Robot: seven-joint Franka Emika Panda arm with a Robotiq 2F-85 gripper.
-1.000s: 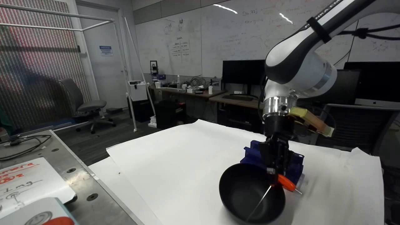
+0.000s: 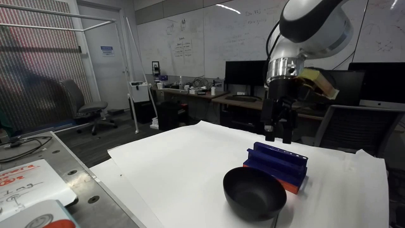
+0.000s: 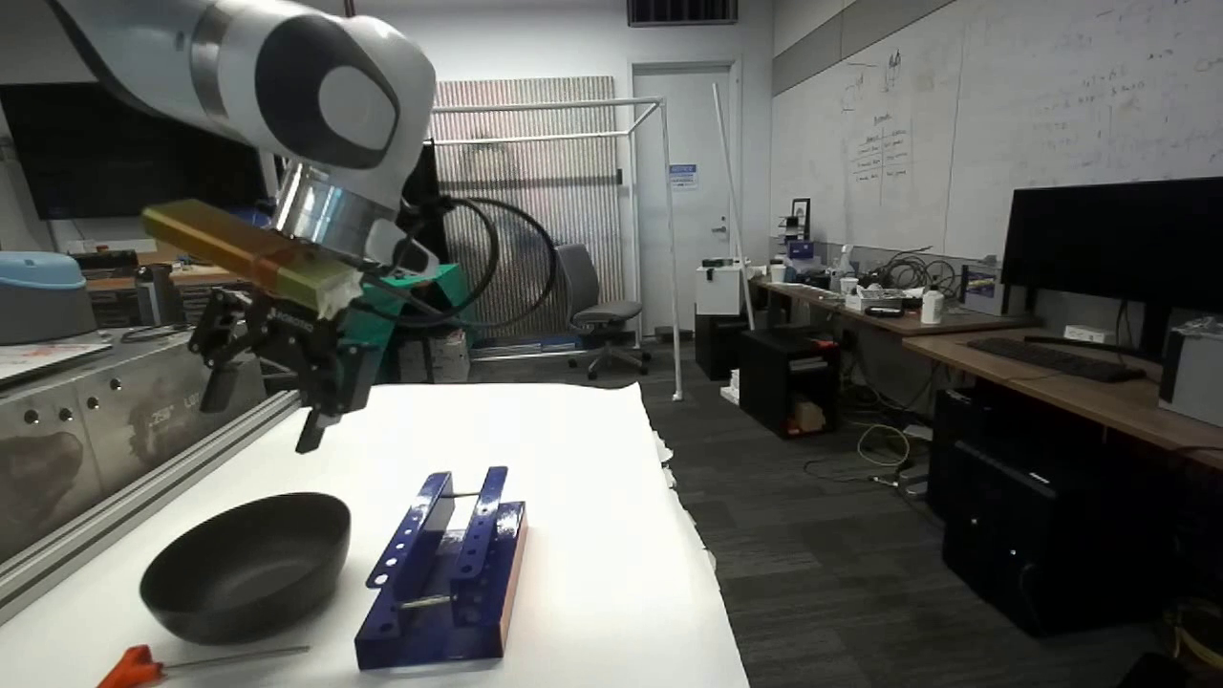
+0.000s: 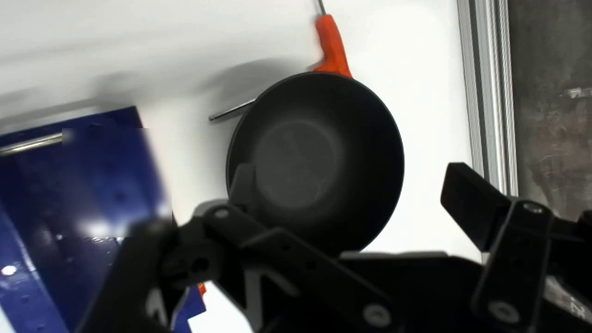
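My gripper (image 2: 278, 140) is open and empty, raised above the table. In the wrist view its fingers (image 4: 242, 183) straddle part of the black bowl (image 4: 316, 155) from above. The bowl (image 3: 246, 568) stands upright, with nothing seen inside it. An orange-handled tool (image 4: 333, 47) with thin metal shafts lies on the white table close against the bowl; the bowl's rim hides part of it in the wrist view. Exterior view 2 shows the tool's handle (image 3: 132, 667) and one shaft on the table. In exterior view 1 the bowl mostly blocks the tool.
A blue metal rack (image 3: 441, 573) with a reddish side stands close beside the bowl. The white table (image 2: 163, 163) is clear beyond them. A metal rail (image 4: 494, 94) runs along one table edge. A chair (image 2: 357, 129) stands behind the table.
A second ago the gripper was low at the bowl with the orange-handled tool across its rim. Now the gripper is higher and empty, and the tool is on the table beside the bowl.
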